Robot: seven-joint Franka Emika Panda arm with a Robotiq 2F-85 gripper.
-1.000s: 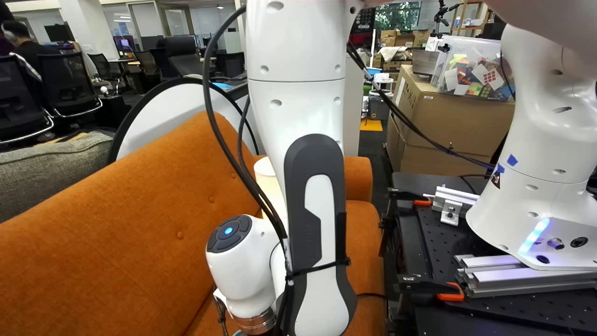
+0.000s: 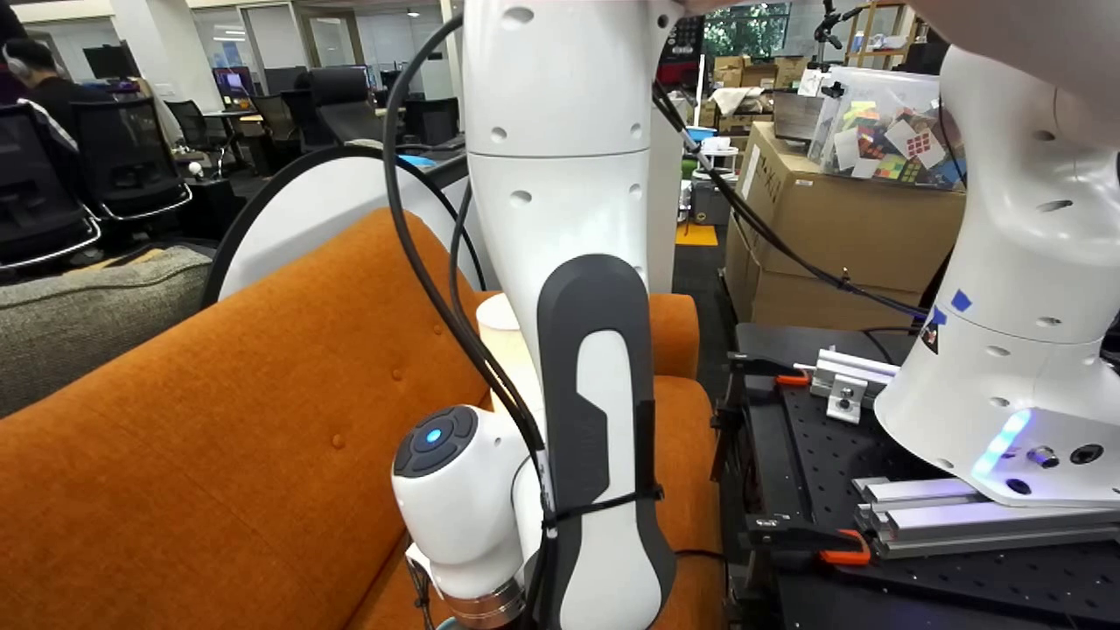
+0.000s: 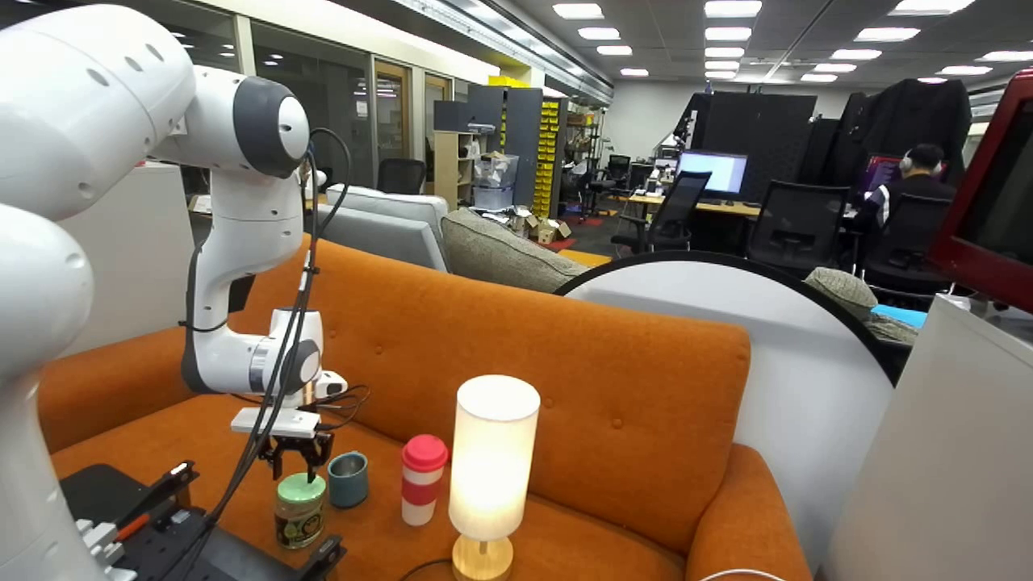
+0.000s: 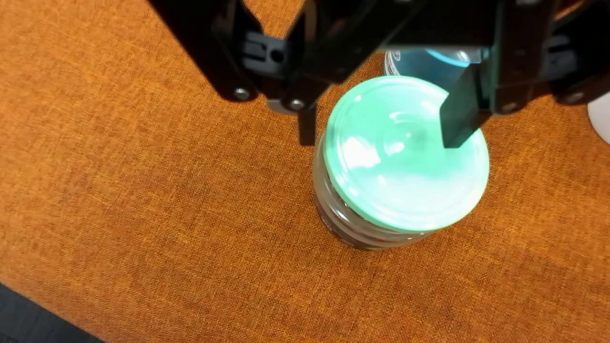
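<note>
A glass jar (image 3: 299, 528) with a pale green lid (image 4: 394, 183) stands upright on the orange sofa seat. Just above it in exterior view 2 is my gripper (image 3: 293, 473), pointing down. From the wrist, the gripper appears open: one black finger (image 4: 307, 126) is beside the lid's left edge, while the other finger (image 4: 460, 117) overlaps the lid's right part. Whether that finger touches the lid, I cannot tell. A blue-grey mug (image 3: 349, 481) is close by the jar, partly hidden behind the gripper in the wrist view. Exterior view 1 does not show the fingers.
A white cup with a red lid and band (image 3: 423, 479) is beyond the mug, followed by a lit table lamp (image 3: 494, 460). The sofa backrest (image 3: 629, 387) rises behind them. A black table edge with clamps borders the seat. In the wrist view, bare seat lies left of the jar.
In exterior view 1 the arm and its wrist have shifted slightly right and down. The surroundings look the same.
</note>
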